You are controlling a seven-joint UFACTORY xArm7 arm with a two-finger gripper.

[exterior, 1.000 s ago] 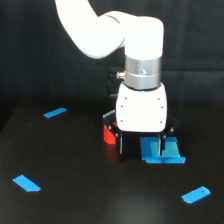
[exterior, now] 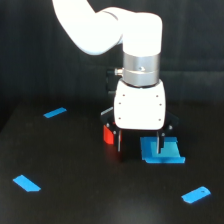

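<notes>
A red object (exterior: 107,134) shows at the left side of my gripper, partly hidden behind it, so its full shape cannot be made out. My gripper (exterior: 139,148) points down over the dark table, open, its two thin dark fingers well apart and the left part of the blue square visible between them. To the right, a blue square (exterior: 163,157) lies on the table, its upper part partly covered from view by the white gripper body and the right finger. Whether the fingers touch the table is not clear.
Blue tape strips lie at the back left (exterior: 55,112), the front left (exterior: 26,184) and the front right (exterior: 196,195). The black table (exterior: 100,190) is bare in front and to the left. A dark curtain (exterior: 35,50) hangs behind.
My gripper has shifted very slightly left and up. The red object and the blue square look unmoved.
</notes>
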